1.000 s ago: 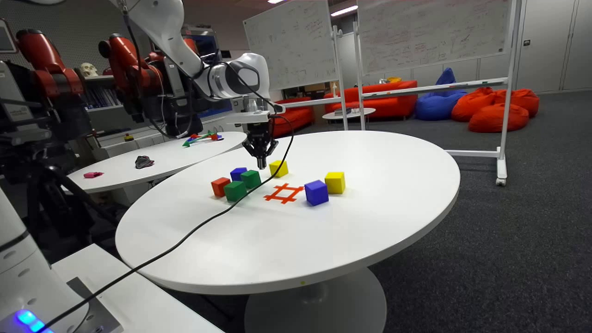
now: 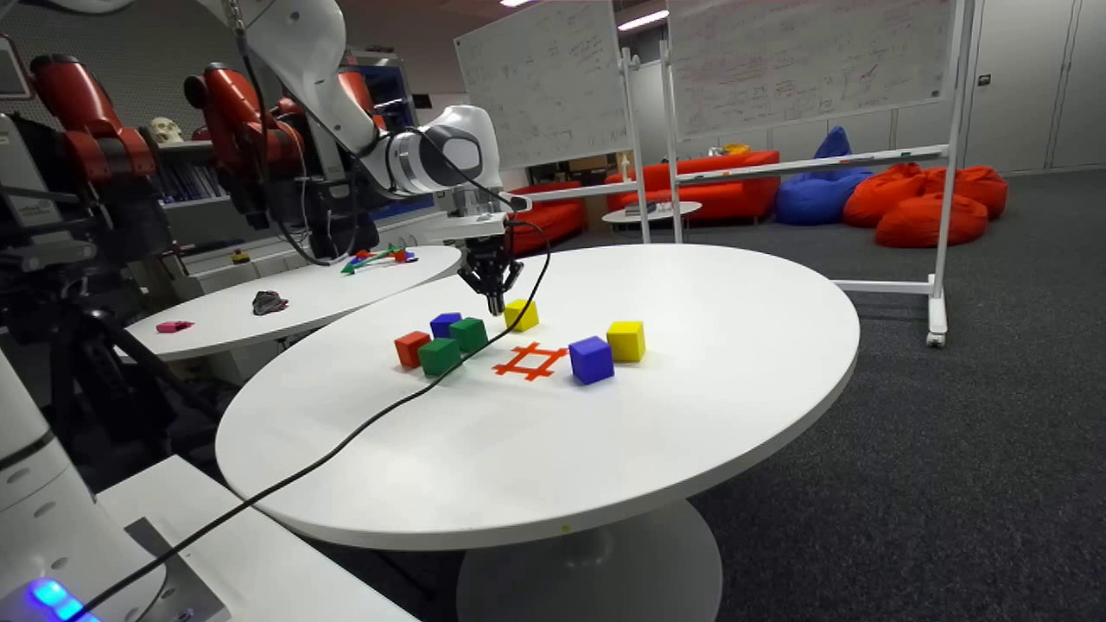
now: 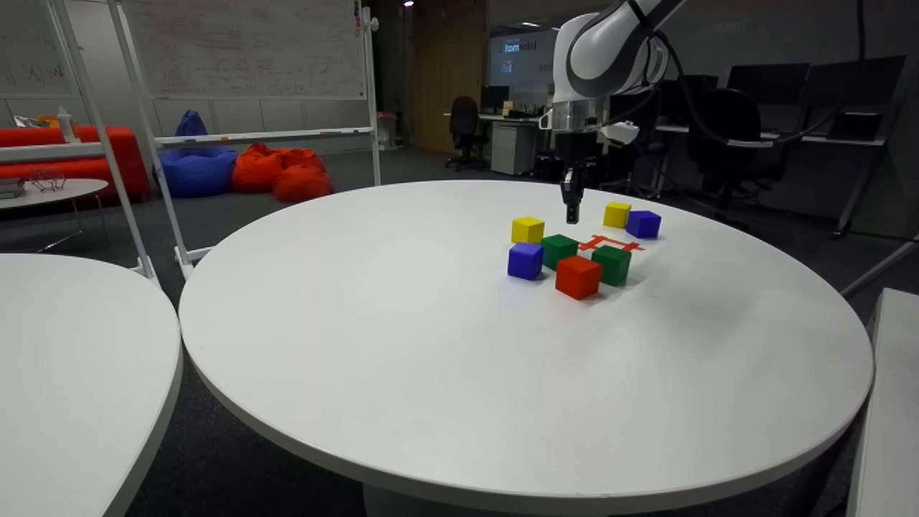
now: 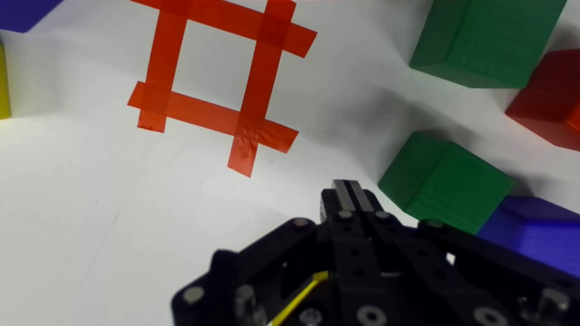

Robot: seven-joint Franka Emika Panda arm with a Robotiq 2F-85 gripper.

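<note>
My gripper is shut, with nothing between its fingers, above the white table. In the wrist view a green cube (image 4: 454, 184) lies just right of the fingertips, touching or almost touching a blue cube (image 4: 543, 233). Farther up are a second green cube (image 4: 492, 40) and a red cube (image 4: 560, 100). A square of crossed red tape (image 4: 212, 117) lies flat and empty at upper left. One yellow cube (image 3: 527, 230) stands left of the gripper in exterior view 2. Across the tape, another yellow cube (image 2: 626, 341) sits close beside a second blue cube (image 2: 592, 359).
A black cable (image 2: 342, 446) hangs across the foreground in exterior view 1. Much of the round table (image 3: 370, 345) is bare. Another white table (image 2: 311, 295) with small items stands behind it.
The gripper has shifted slightly to the right in exterior view 1, staying shut. The cubes have not moved.
</note>
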